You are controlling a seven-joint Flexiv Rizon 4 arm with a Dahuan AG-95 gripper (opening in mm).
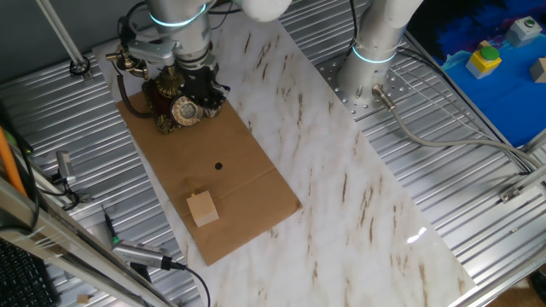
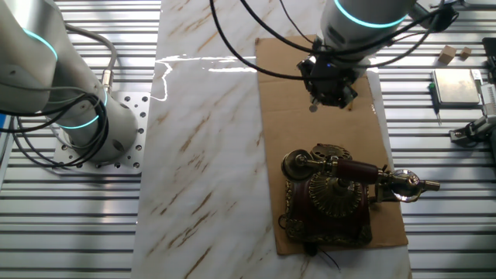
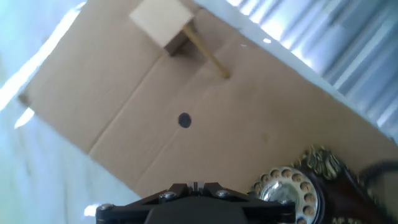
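An ornate dark-red and brass rotary telephone (image 2: 329, 205) stands at one end of the cardboard sheet (image 1: 247, 179), its handset (image 2: 356, 172) lying across the cradle. Towards the other end rests a pale wooden block (image 1: 202, 209) with a thin wooden stick (image 3: 206, 52) jutting from it. Between them is a small black dot (image 3: 185, 120) on the cardboard. My gripper looks shut in the wrist view, with nothing visible between its fingertips. It hangs above the board, overlapping the phone's dial side in exterior view 1. The arm hides the block in exterior view 2.
A marbled tabletop (image 1: 341, 213) lies clear beside the cardboard. The base of my own arm (image 1: 371, 64) stands on a perforated plate at the edge. Loose black cables (image 2: 271, 71) hang near my wrist. A yellow box with a green button (image 1: 485, 60) sits far off on blue.
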